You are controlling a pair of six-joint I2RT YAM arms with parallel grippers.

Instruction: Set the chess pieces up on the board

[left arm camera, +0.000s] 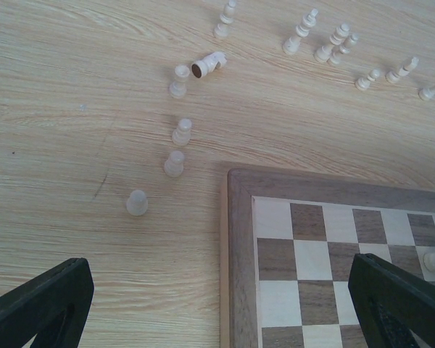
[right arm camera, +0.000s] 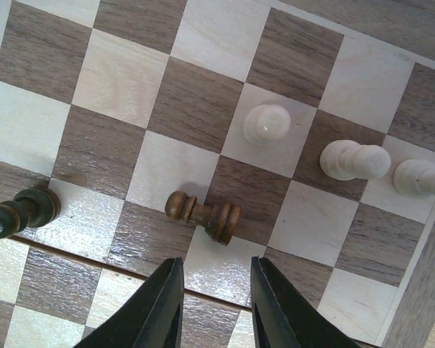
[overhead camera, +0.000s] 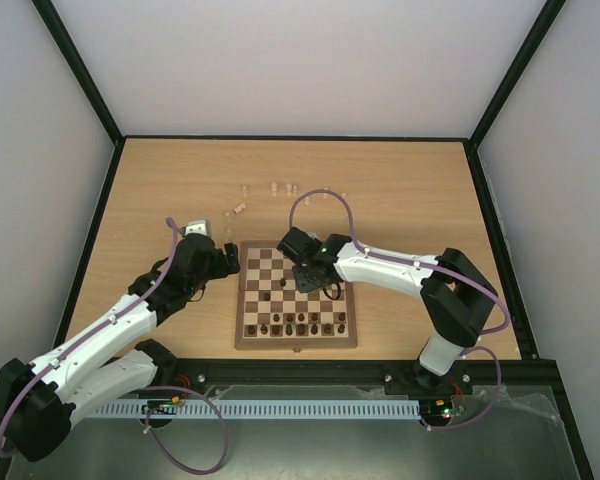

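Note:
The chessboard (overhead camera: 246, 341) carries dark pieces (overhead camera: 301, 329) lined up on its near side. In the right wrist view a dark piece (right arm camera: 203, 214) lies on its side, just beyond the fingertips of my right gripper. Those fingers are part open with nothing between them. A dark piece (right arm camera: 23, 211) stands to its left. Pale pieces (right arm camera: 267, 125) stand on squares at the upper right. My left gripper is open and empty above the board's far left edge. Beyond it, pale pieces (left arm camera: 174, 163) stand on the table, and one pale piece (left arm camera: 208, 64) lies tipped over.
Several more pale pieces (left arm camera: 301, 31) are scattered on the table behind the board. The right arm (overhead camera: 380, 268) reaches across the board and hides part of it. Wide bare table (overhead camera: 170, 180) shows at the back left.

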